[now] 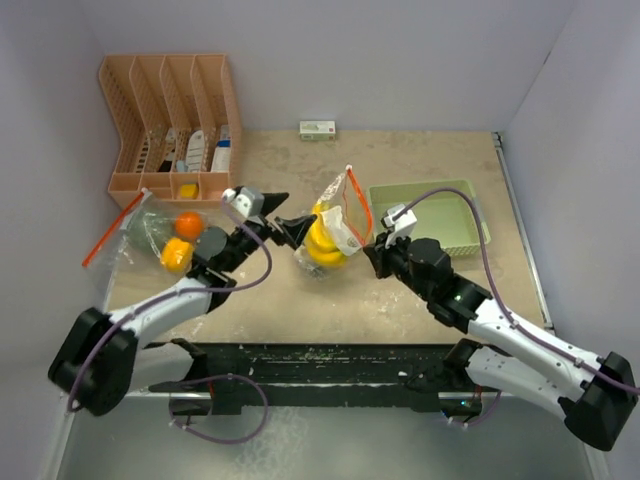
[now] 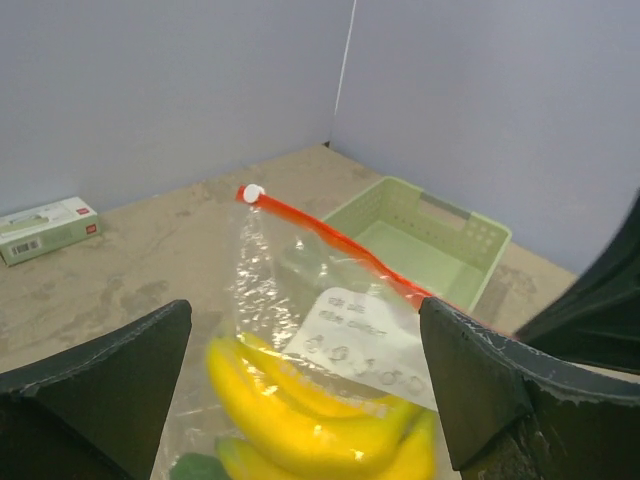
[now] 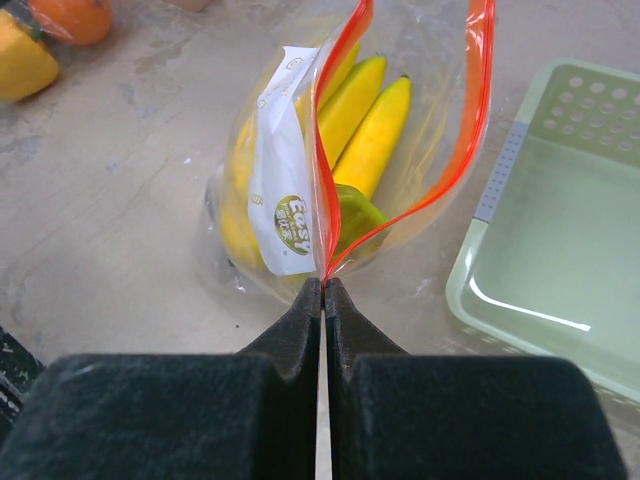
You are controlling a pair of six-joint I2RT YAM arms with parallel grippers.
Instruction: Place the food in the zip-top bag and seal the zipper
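The clear zip top bag (image 1: 333, 235) stands mid-table, its red zipper edge gaping in a loop. Inside it lie yellow bananas (image 3: 364, 140) and a green item (image 3: 356, 215), and a white label is printed on its side. My right gripper is shut on one end of the zipper edge, at the bag's near right corner. Left of the bag, my left gripper (image 1: 298, 213) is open. In the left wrist view the bag and bananas show beyond its spread fingers (image 2: 480, 380), and the white zipper slider (image 2: 252, 193) sits at the zipper's far end.
An empty green basket (image 1: 440, 215) stands right of the bag. At the left lies another bag (image 1: 140, 225) with orange and yellow produce. A divided peach rack (image 1: 170, 120) fills the back left, and a small box (image 1: 317, 130) sits at the back.
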